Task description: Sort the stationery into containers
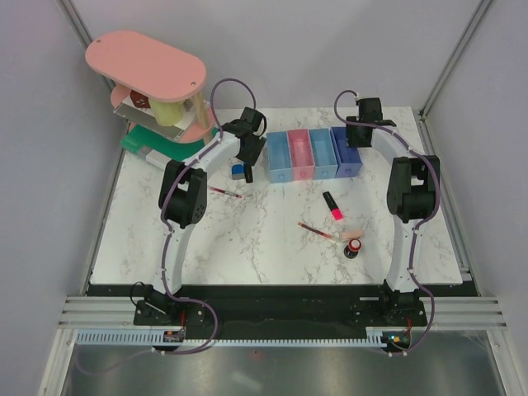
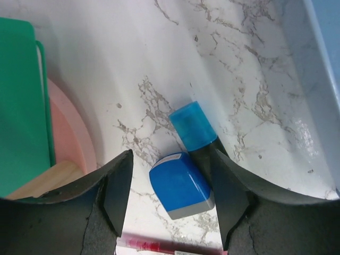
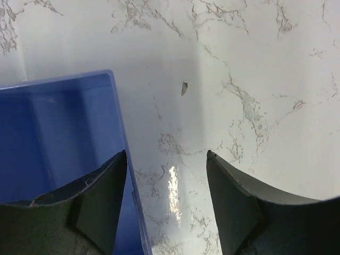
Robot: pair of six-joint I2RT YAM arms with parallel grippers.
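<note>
A row of open bins, light blue (image 1: 280, 176), pink (image 1: 303, 173), mid blue (image 1: 326, 172) and dark blue (image 1: 348, 170), stands at the back centre. My right gripper is open at the dark blue bin's right wall (image 3: 127, 143), its left finger against the rim and bare table under the gap. My left gripper is open over the table left of the row. Below it lie a blue block (image 2: 178, 183) and a blue-capped black marker (image 2: 194, 127), side by side. The marker's lower part is hidden by a finger.
A red pen (image 1: 224, 192) lies at left. Forward of the bins are a pink-capped marker (image 1: 332, 205), a red pencil (image 1: 317, 231), a pink eraser (image 1: 353, 234) and a dark bottle (image 1: 352, 250). A pink shelf (image 1: 144, 62) and green folder (image 1: 169, 144) fill the back left.
</note>
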